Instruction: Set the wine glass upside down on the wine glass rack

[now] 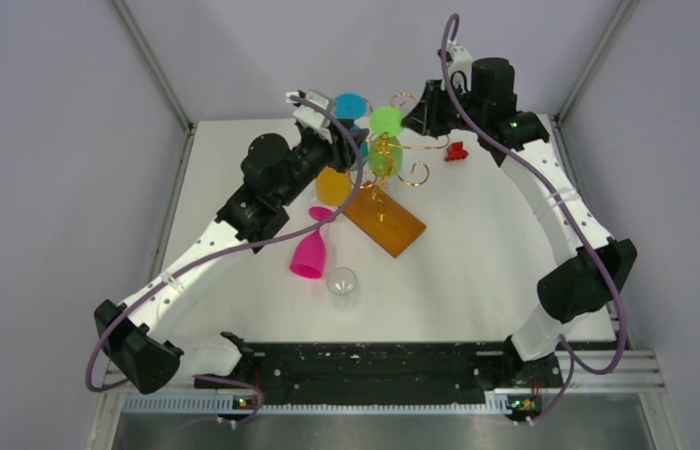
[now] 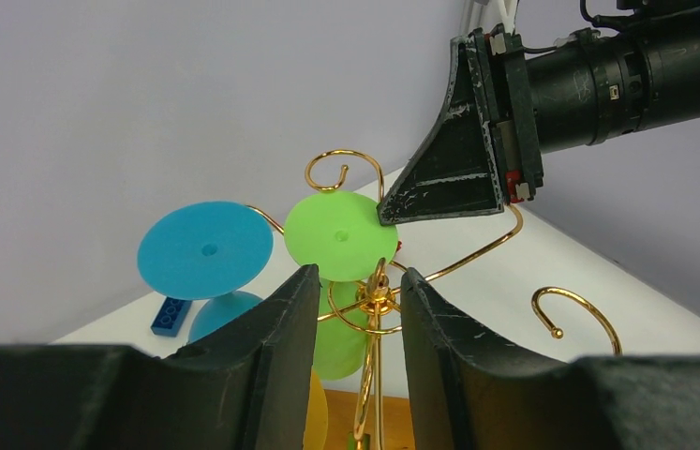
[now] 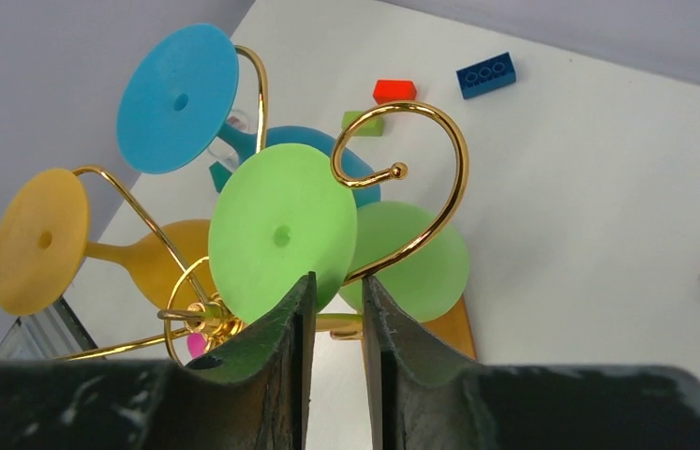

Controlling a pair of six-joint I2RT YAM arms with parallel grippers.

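Note:
The light green wine glass hangs upside down on the gold rack [image 1: 383, 145], its round foot [image 3: 280, 216] on top and its bowl [image 3: 411, 258] below. Right at the edge of that foot is my right gripper, its fingers slightly apart and a gap showing between them. Whether a fingertip touches the foot cannot be told. My left gripper stands open on the rack's left side, nothing between its fingers; the rack's centre shows behind the gap. A blue glass [image 2: 205, 248] and a yellow glass [image 3: 41, 242] also hang upside down.
On the table in front are a pink glass [image 1: 310, 251] and a clear glass [image 1: 342, 284]. Empty curled hooks [image 1: 416, 173] point to the front right. A red block [image 1: 456, 151] lies right of the rack. The table's right side is mostly clear.

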